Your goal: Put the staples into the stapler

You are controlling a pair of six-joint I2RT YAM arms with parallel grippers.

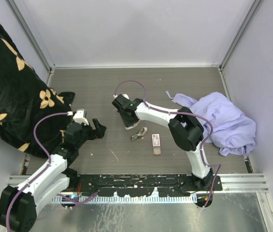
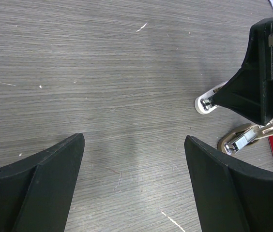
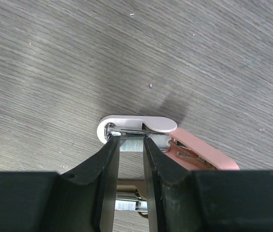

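Note:
A pink-and-white stapler (image 3: 204, 147) lies opened on the table in the right wrist view, its metal channel exposed. My right gripper is shut on a short silver staple strip (image 3: 131, 145), which is at the edge of that channel; whether it sits inside cannot be told. From above, the right gripper hides most of this stapler (image 1: 130, 126). A brown stapler (image 1: 139, 134) lies just in front, also opened, with silver staples (image 3: 125, 205) in it. Off to the left, my left gripper hangs open over bare table, holding nothing.
A red-and-white staple box (image 1: 156, 140) lies right of the brown stapler. Lavender cloth (image 1: 221, 121) is heaped at the right, and a dark flowered blanket (image 1: 20, 82) at the left. Small scraps dot the table; its back (image 1: 102, 79) is clear.

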